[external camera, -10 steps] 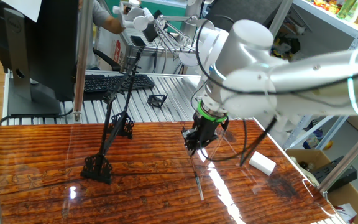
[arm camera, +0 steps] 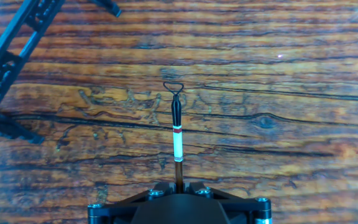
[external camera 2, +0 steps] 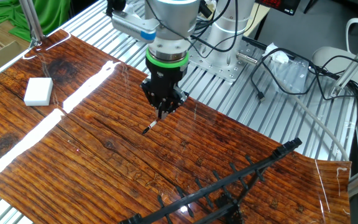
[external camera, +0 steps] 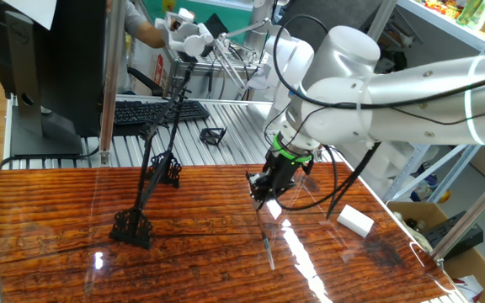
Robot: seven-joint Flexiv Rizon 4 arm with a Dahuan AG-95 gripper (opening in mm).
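A slender tool (arm camera: pixel 178 143) with a wire loop at its tip, a black collar and a white band with a red ring extends from my gripper. The fingers are shut on its brown shaft, and the loop points away from the gripper. In exterior view 1 the tool (external camera: pixel 267 244) slopes down from the gripper (external camera: pixel 263 192) over the wooden table. Exterior view 2 shows the gripper (external camera 2: pixel 161 111) near the table's robot-side edge, with the tool (external camera 2: pixel 151 126) below it. Whether the loop touches the wood cannot be made out.
A black rack (external camera: pixel 146 192) with notched arms stands on the table, at the upper left in the wrist view. A white block (external camera: pixel 355 221) lies on the wood (external camera: pixel 200 261), on the opposite side of the gripper. Table space between rack and gripper is clear. Cables hang around the arm.
The arm's wrist and upper links have shifted slightly to the right in exterior view 1. The tool stays in the gripper, almost in the same place. The rack and white block have not moved.
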